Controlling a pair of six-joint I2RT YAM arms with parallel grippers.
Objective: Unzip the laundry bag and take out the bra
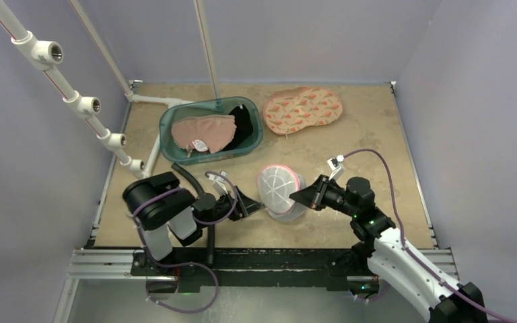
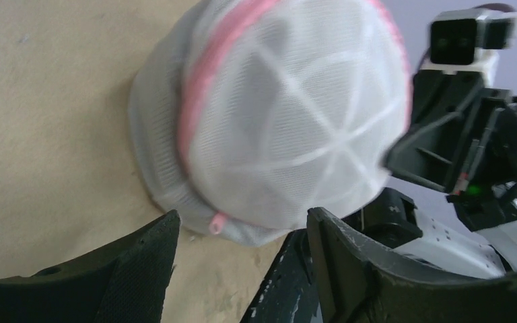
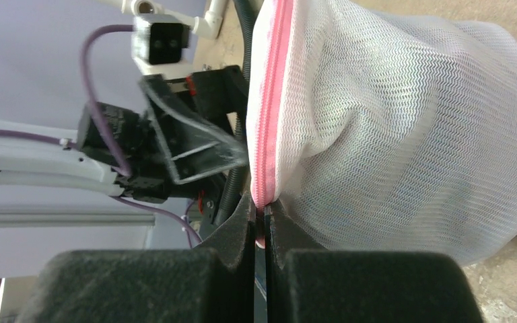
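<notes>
The white mesh laundry bag (image 1: 276, 188) with pink zipper band sits mid-table, its round end facing up. In the right wrist view my right gripper is shut on the pink-edged rim of the bag (image 3: 410, 155). My left gripper (image 1: 259, 206) is just left of the bag; in the left wrist view its fingers stand apart, with the bag beyond them and a small pink tab (image 2: 217, 223) visible between and above them.
A green bin (image 1: 175, 151) with pink and black garments stands at the back left, a patterned padded piece (image 1: 302, 109) beside it. A dark hose (image 1: 184, 173) lies left of the bag; white pipes border that side.
</notes>
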